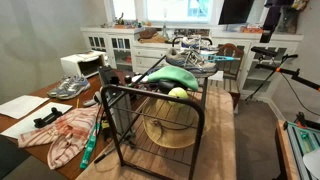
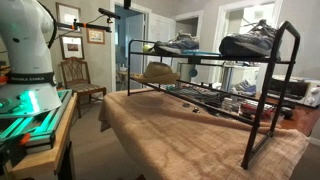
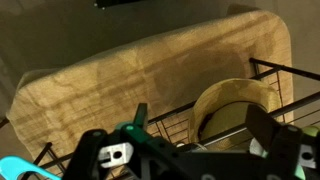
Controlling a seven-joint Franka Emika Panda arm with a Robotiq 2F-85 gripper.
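Note:
My gripper stands open in the wrist view, its two dark fingertips well apart and nothing visible between them. Below it lie the table edge and a black wire shoe rack. On the rack's lower level rests a round tan straw hat, partly covered by the right finger. Exterior view 1 shows the rack from one end, with the hat inside, a green item and a yellow-green round item. In exterior view 2, a dark shoe and further shoes sit on the top level.
A brown cloth covers the table under the rack. Grey shoes, a pink patterned cloth and white papers lie on the wooden table to the left. Bare cloth is free in front of the rack.

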